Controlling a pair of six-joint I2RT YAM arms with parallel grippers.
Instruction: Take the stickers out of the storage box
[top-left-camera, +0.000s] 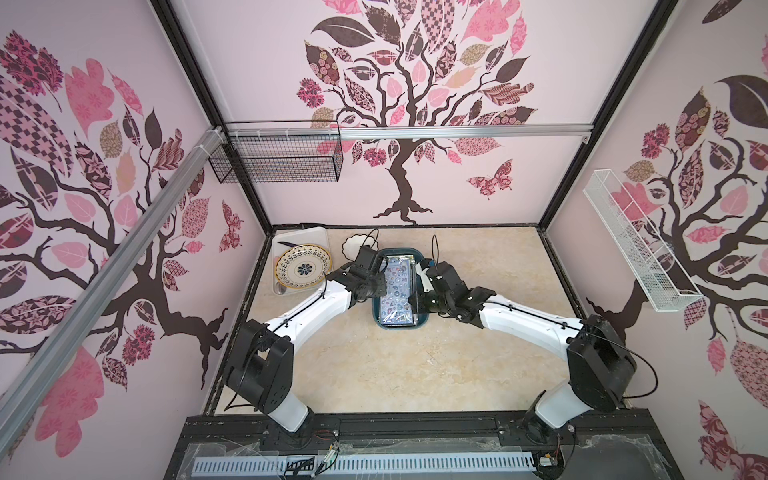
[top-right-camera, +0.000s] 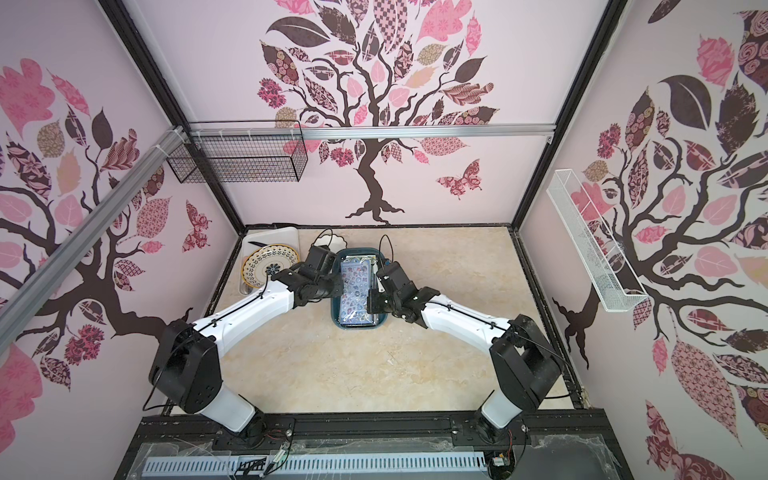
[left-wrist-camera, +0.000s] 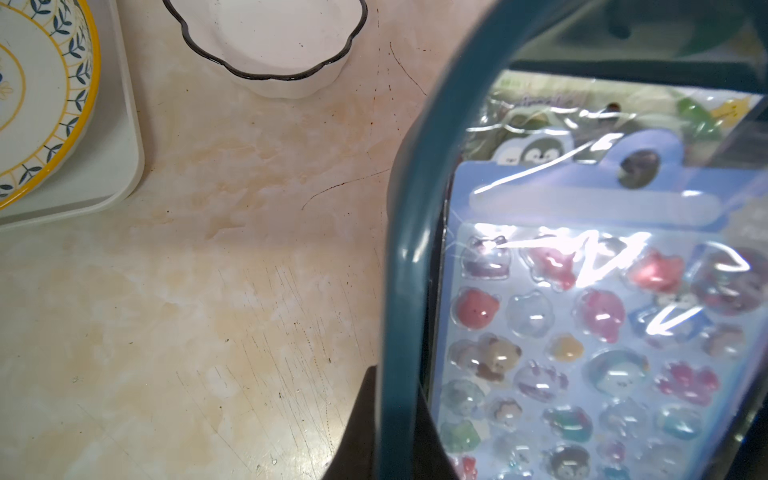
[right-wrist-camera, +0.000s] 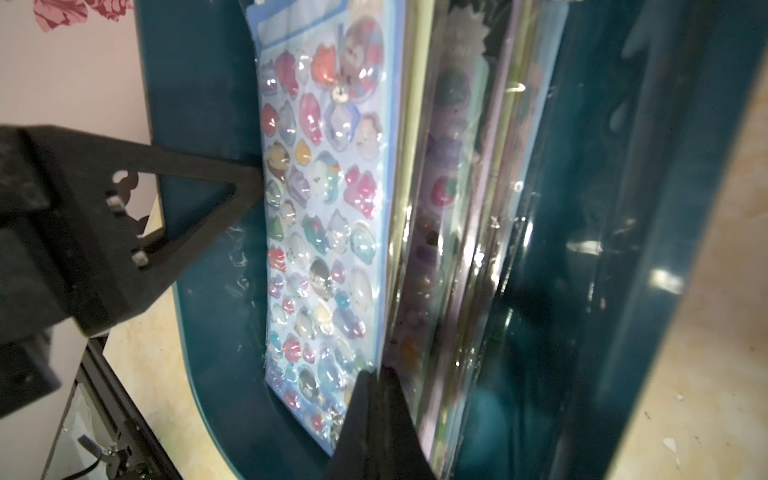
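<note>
A teal storage box (top-left-camera: 424, 318) holds a stack of plastic-wrapped sticker sheets (left-wrist-camera: 592, 336), the top one blue with puffy shapes. In the left wrist view my left gripper is shut on the box's left rim (left-wrist-camera: 412, 240). My right gripper is shut inside the box, its tips at the right edge of the top sticker sheet (right-wrist-camera: 320, 240); I see nothing clearly between its fingers. In the right wrist view several more packs (right-wrist-camera: 448, 200) lie beside that sheet. The top views partly hide both grippers' tips behind their housings.
A tray with a patterned plate (top-left-camera: 304, 264) stands at the back left, and a white scalloped bowl (left-wrist-camera: 264, 40) behind my left gripper. The table's right side and front (top-left-camera: 480, 368) are mostly clear. Wire baskets (top-left-camera: 276, 160) hang on the walls above.
</note>
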